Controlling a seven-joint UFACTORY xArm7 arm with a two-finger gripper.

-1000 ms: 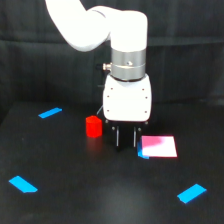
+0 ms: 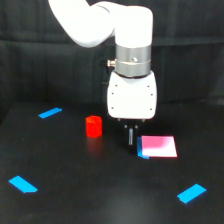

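My gripper [image 2: 131, 140] hangs over the dark table under the white hand, its narrow dark fingers close together. It looks shut, and nothing shows between the fingertips. To the left of it, apart from the fingers, a small red cube [image 2: 94, 127] rests on the table. A flat pink square [image 2: 159, 147] lies just to the right of the fingers. A strip of blue [image 2: 143, 150] shows along the square's left side, close by the fingertips. Whether the fingers touch that blue strip or the table, I cannot tell.
Flat blue marks lie at the back left [image 2: 50, 113], front left [image 2: 22, 184] and front right [image 2: 191, 193]. The front middle of the black table [image 2: 105, 195] is clear. A dark curtain hangs behind.
The fingers stood apart earlier and are now close together. The hand has shifted slightly to the right and a little higher. The red cube and pink square have not moved.
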